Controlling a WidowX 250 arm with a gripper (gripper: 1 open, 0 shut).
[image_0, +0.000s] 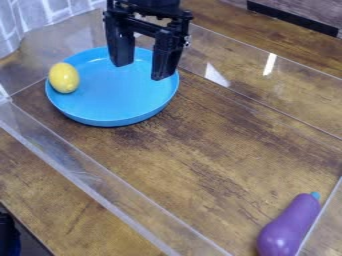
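Note:
My black gripper (142, 58) hangs over a blue plate (114, 112) at the upper middle of the view, its two fingers spread apart with nothing visible between them. A yellow egg-shaped object (64, 78) rests on the left part of the plate. A purple toy eggplant (287, 225) lies at the lower right, away from the plate.
The wooden table (174, 170) is bare across the middle. Clear transparent strips run along its left side and at the right. A dark edge shows at the top right.

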